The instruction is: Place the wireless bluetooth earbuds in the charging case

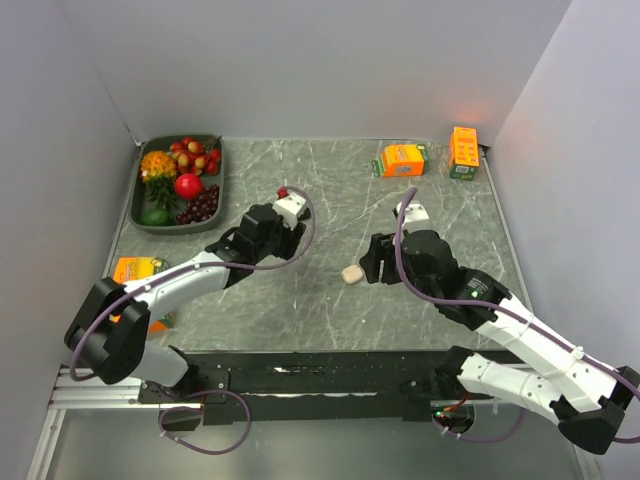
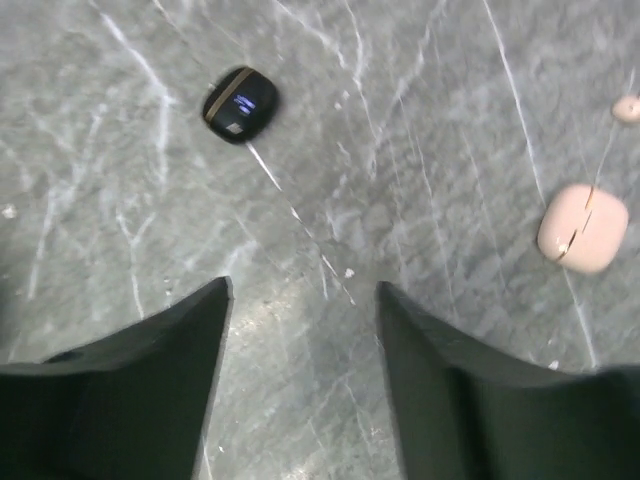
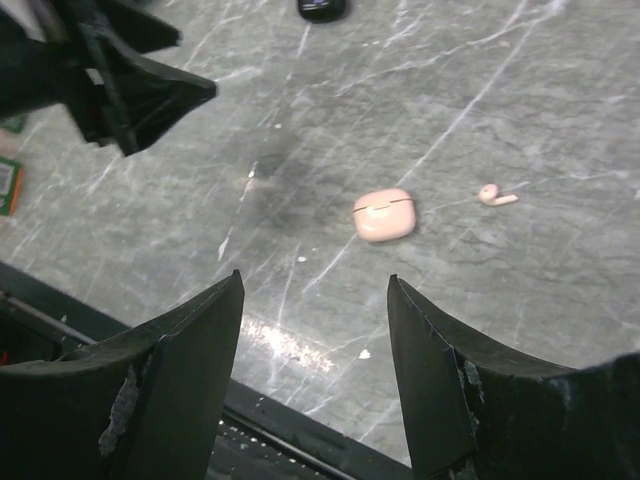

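Note:
A pale pink charging case (image 1: 352, 274) (image 2: 583, 228) (image 3: 384, 215) lies on the marble top, a small pale earbud (image 2: 627, 108) (image 3: 495, 195) apart from it. My left gripper (image 1: 287, 236) is over the table left of the case, open, with nothing between its blurred fingers. My right gripper (image 1: 380, 260) hangs just right of the case in the top view, open and empty. I cannot tell whether another earbud is present.
A small black object (image 2: 240, 105) (image 3: 321, 8) lies apart from the case. A fruit tray (image 1: 140, 215) is at back left, orange boxes (image 1: 403, 160) at back right and left edge (image 1: 135, 268). The middle is mostly clear.

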